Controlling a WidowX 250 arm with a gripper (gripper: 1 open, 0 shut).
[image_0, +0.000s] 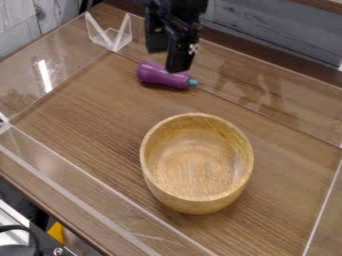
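Note:
My gripper (173, 45), a dark shape at the top centre of the camera view, stands open above and behind a purple cylindrical object (163, 74) with a pale tip. The object lies on its side on the wooden tabletop. Whether the fingertips touch anything is hard to tell, but nothing visible is held between them. A large empty tan bowl (195, 162) sits in the lower middle of the table, in front of the purple object.
A clear plastic piece (110, 30) stands at the upper left, near the table's back edge. The wooden table (74, 120) is bare to the left and right of the bowl. Dark cables lie off the lower left edge.

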